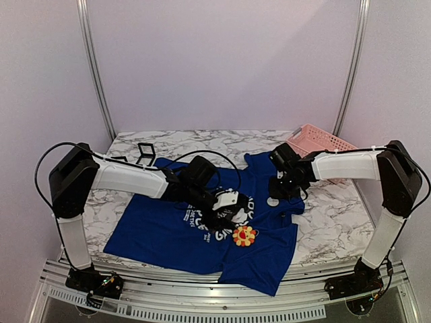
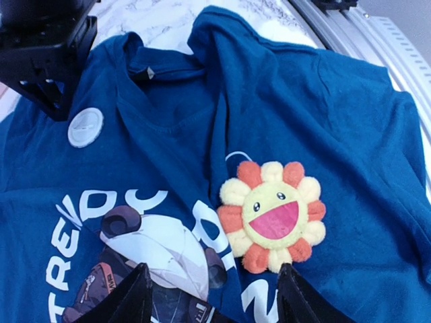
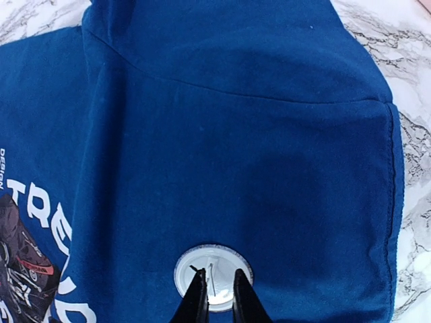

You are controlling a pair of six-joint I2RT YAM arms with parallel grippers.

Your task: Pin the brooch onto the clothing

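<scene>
A blue garment (image 1: 161,235) with white lettering and a bear print lies spread on the marble table. A smiling flower brooch (image 2: 271,214) with orange and cream petals rests on it, right of the print. A round silver disc (image 3: 213,261) lies on the cloth at the upper right, under my right gripper, whose fingers are slightly apart with nothing visibly held. My left gripper hangs over the print beside the brooch, fingers apart and empty.
A pink basket (image 1: 316,138) stands at the back right. A small open dark case (image 1: 146,153) sits at the back left. Bare marble (image 1: 330,235) shows right of the garment.
</scene>
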